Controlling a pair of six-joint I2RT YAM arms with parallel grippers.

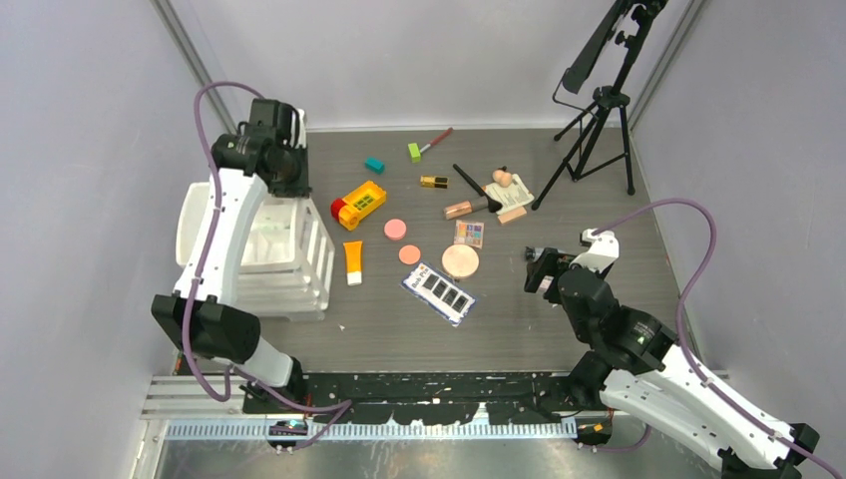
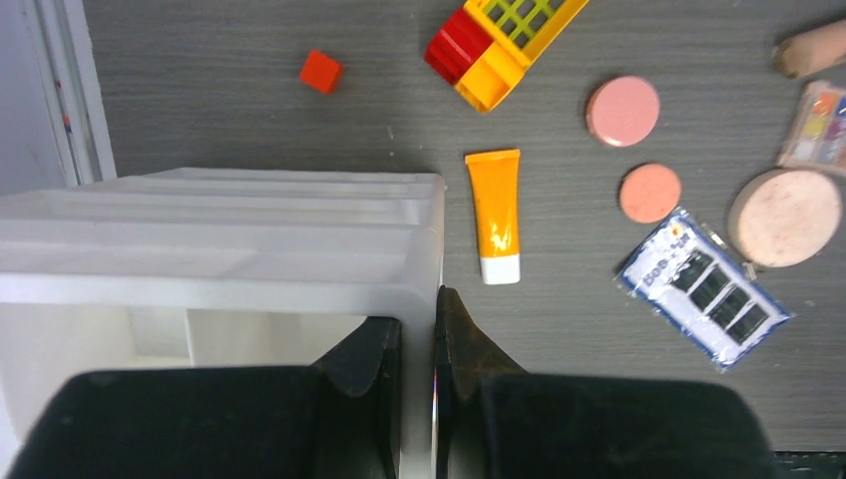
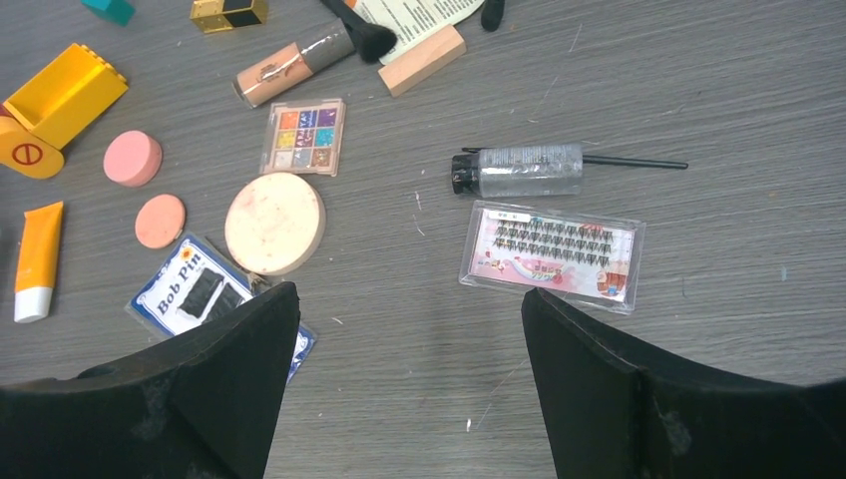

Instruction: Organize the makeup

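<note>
A white compartmented organizer [image 1: 289,281] stands at the left of the table. My left gripper is shut on the organizer's right wall, one finger inside and one outside. In the right wrist view my right gripper hangs open and empty above the table. An orange tube [image 2: 496,215] lies right of the organizer. Farther right are pink and peach round compacts [image 1: 395,230], a cream round compact [image 1: 460,261], an eyeshadow palette [image 1: 469,234], a Bob Pin pack [image 1: 439,293], a foundation bottle [image 3: 299,65], a grey bottle [image 3: 529,171] and a lash box [image 3: 554,254].
Toy pieces lie toward the back: a yellow block car [image 1: 361,203], a teal block [image 1: 374,165] and a red block [image 2: 321,72]. A black tripod [image 1: 604,110] stands at the back right. Bare table lies along the front middle.
</note>
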